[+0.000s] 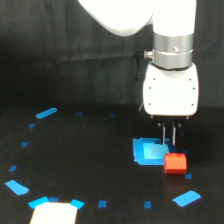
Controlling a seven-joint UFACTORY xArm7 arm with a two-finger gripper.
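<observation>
A small red block (175,164) rests on the dark table, its left side against or just over the right edge of a blue taped square (149,150). My gripper (169,138) hangs from the white hand above and slightly left of the block, pointing down. Its two thin fingers stand apart, with a narrow gap and nothing visible between them. Whether the fingertips reach the block's back edge is hard to tell.
Blue tape strips, such as one at the right front (186,198), mark the black table along with several small blue squares. A pale yellowish object (53,213) is cut off by the front edge. The middle and left are mostly clear.
</observation>
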